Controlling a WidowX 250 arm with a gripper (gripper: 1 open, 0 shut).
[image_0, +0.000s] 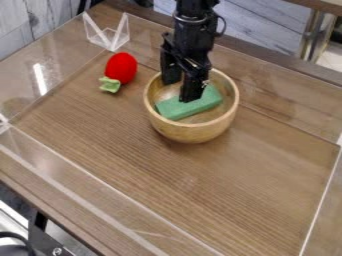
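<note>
A large tan bowl (191, 131) sits in the middle of the wooden table, holding a green block (189, 106) that lies flat inside it. My black gripper (182, 76) hangs open over the back part of the bowl, above the block, with nothing between its fingers.
A red object (122, 67) lies left of the bowl, with a small light green piece (110, 86) just below it. A clear plastic V-shaped item (107, 30) stands at the back left. The front and right of the table (187, 200) are clear.
</note>
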